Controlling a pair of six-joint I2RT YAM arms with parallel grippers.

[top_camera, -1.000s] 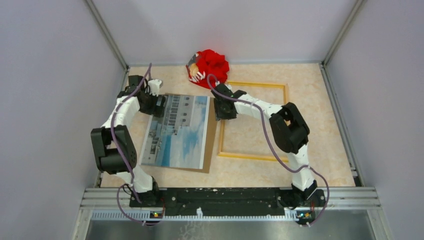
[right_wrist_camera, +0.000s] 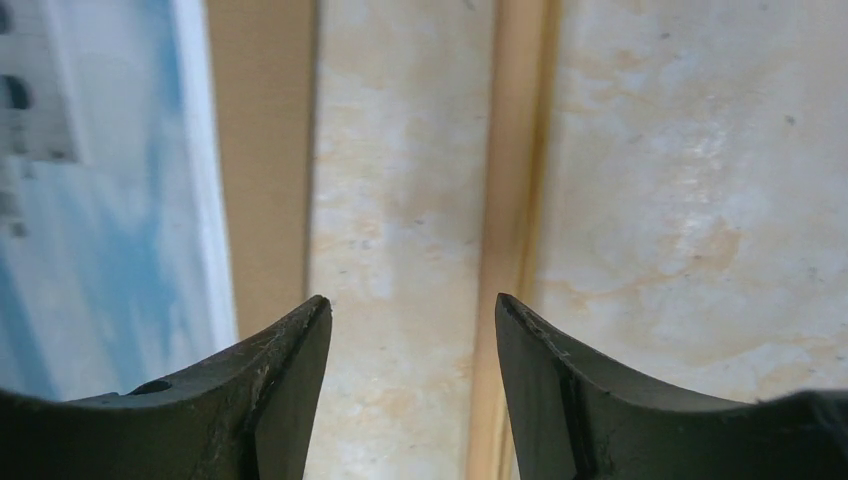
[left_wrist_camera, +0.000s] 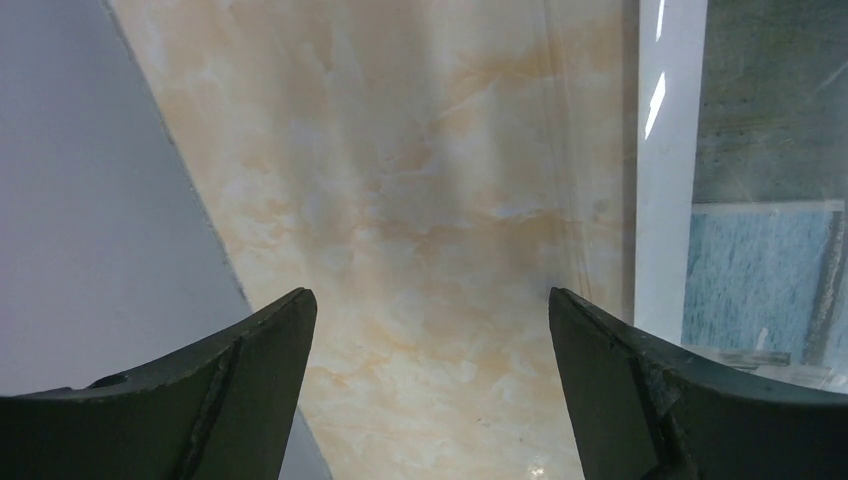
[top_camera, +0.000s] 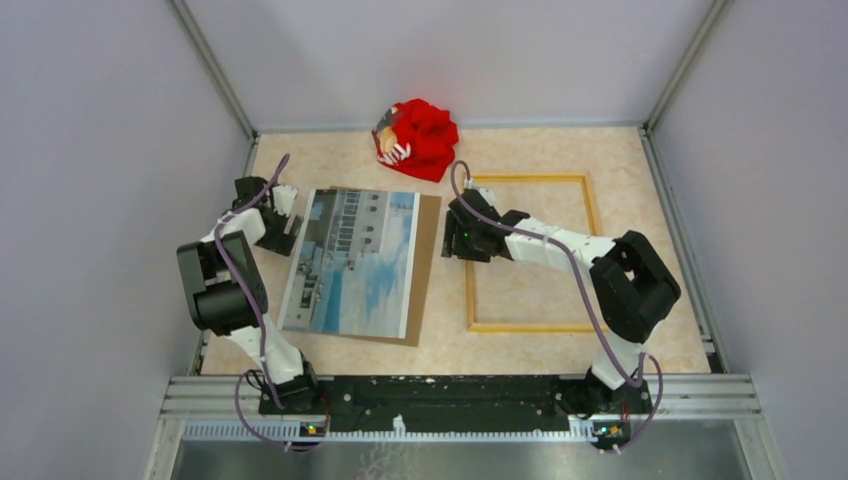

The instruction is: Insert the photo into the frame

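Observation:
The photo (top_camera: 355,270), a building under blue sky beneath a clear sheet, lies on brown backing (top_camera: 423,260) at the left. Its white edge (left_wrist_camera: 660,150) shows in the left wrist view. My left gripper is open, empty, over bare table just left of that edge. The yellow wooden frame (top_camera: 530,328) lies at the right. My right gripper is open at the frame's left bar (right_wrist_camera: 510,160), with nothing seen between its fingers.
A red cloth (top_camera: 425,140) lies at the back centre. Walls enclose the table (top_camera: 650,280), with some free room right of the frame and along the front.
My left gripper has moved left and toward the front, off the photo's corner. My right gripper and the yellow frame have shifted right and toward the front.

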